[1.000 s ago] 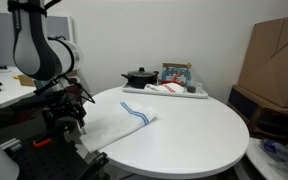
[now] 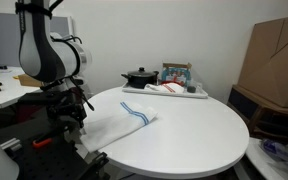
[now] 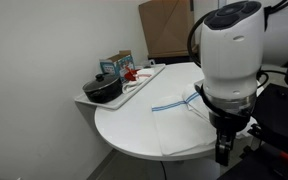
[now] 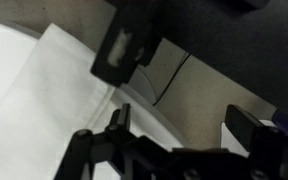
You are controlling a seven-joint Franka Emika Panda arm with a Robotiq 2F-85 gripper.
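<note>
A white towel with blue stripes [image 2: 124, 122] lies on the round white table, its near end by the table's left front edge. My gripper [image 2: 83, 123] is low at that edge, beside the towel's near corner. In the wrist view the gripper stands open, and the edge of the white cloth [image 4: 49, 105] reaches the space by its fingers [image 4: 120, 48]. No grip on the cloth shows. From the other side, the white arm [image 3: 229, 60] hides part of the towel [image 3: 179, 125].
A black pot [image 2: 140, 77] and a tray [image 2: 174, 92] with a cloth and a box stand at the table's back. The table's right half [image 2: 204, 130] is clear. Beyond the near edge the floor shows, with a cable [image 4: 171, 80].
The white arm has shifted slightly to the right at the table's edge. The towel, pot and tray look unmoved.
</note>
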